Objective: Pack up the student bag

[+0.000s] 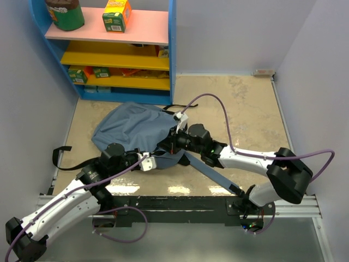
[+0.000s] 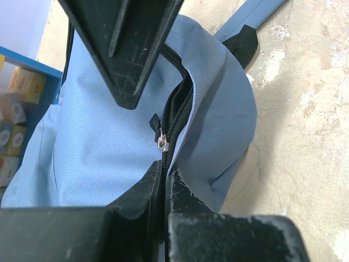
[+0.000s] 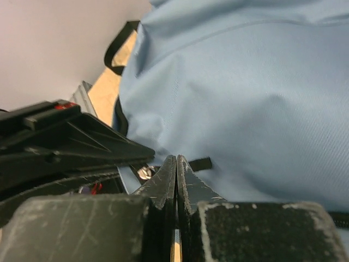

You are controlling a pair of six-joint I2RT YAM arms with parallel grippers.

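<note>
The blue-grey bag [image 1: 128, 128] lies on the floor in front of the shelf. My left gripper is shut on the zipper edge [image 2: 177, 120] of the bag, just below the metal zipper slider [image 2: 162, 143]. A short black pull tab hangs at the slider; in the right wrist view the pull tab [image 3: 202, 164] shows behind my right gripper. Shut fingertips, with nothing seen between them, mark that right gripper. Its dark fingers [image 2: 128, 82] hang above the bag, apart from the slider in the left wrist view.
A blue shelf [image 1: 173, 54] with pink and yellow boards holds several boxes and a green-brown container [image 1: 68, 16]. Black straps [image 1: 62, 155] lie left of the bag, and a blue strap [image 1: 210, 174] runs to its right. Tan floor [image 1: 234, 103] at the right is clear.
</note>
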